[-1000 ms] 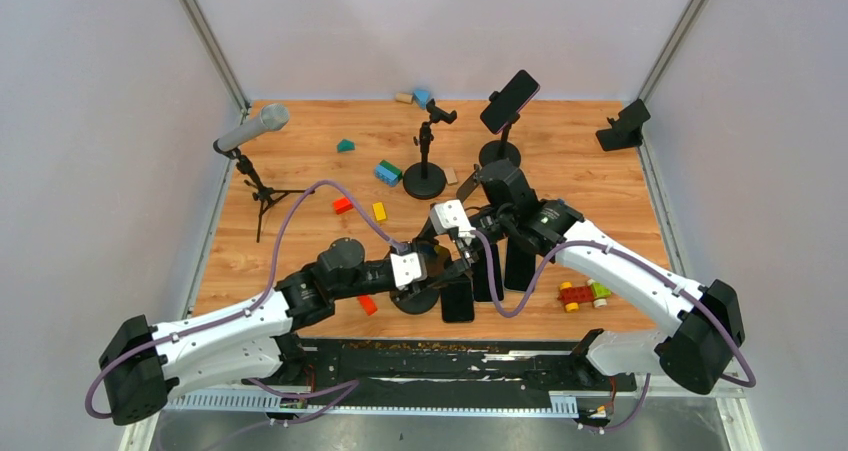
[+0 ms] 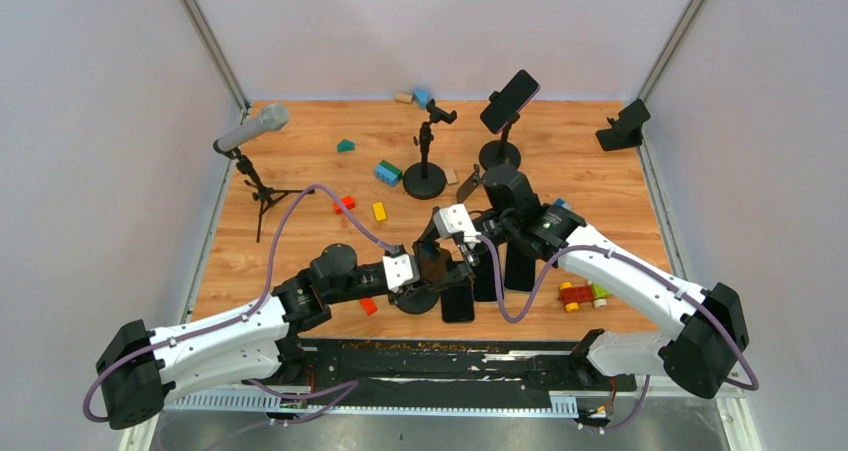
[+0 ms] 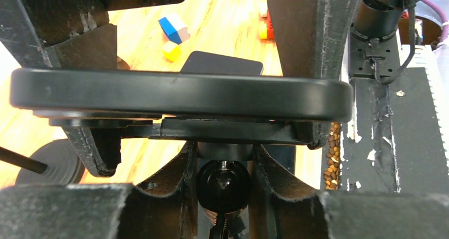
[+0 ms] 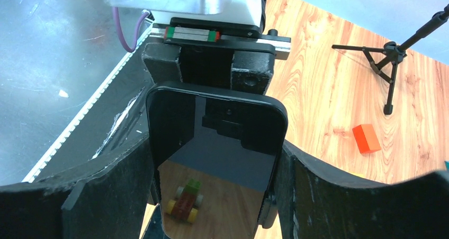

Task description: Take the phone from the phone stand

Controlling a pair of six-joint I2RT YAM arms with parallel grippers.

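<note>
Both grippers meet at the front centre of the top view, around a phone on a stand whose base (image 2: 416,304) is on the table. The phone (image 3: 180,95) runs edge-on across the left wrist view, above my left gripper, which is shut on the stand's mount behind it. In the right wrist view the phone (image 4: 214,159) faces the camera, its dark screen reflective, with my right gripper shut on it by the long edges. The stand is largely hidden by the grippers.
Several phones (image 2: 520,266) lie beside the grippers. Further stands (image 2: 424,181), one holding a phone (image 2: 510,101), are at the back; a microphone on a tripod (image 2: 262,123) is at left. Loose blocks (image 2: 379,212) and a toy car (image 2: 576,294) lie on the table.
My left arm has shifted very slightly leftward, and my right arm slightly as well. Both grippers remain around the phone and stand.
</note>
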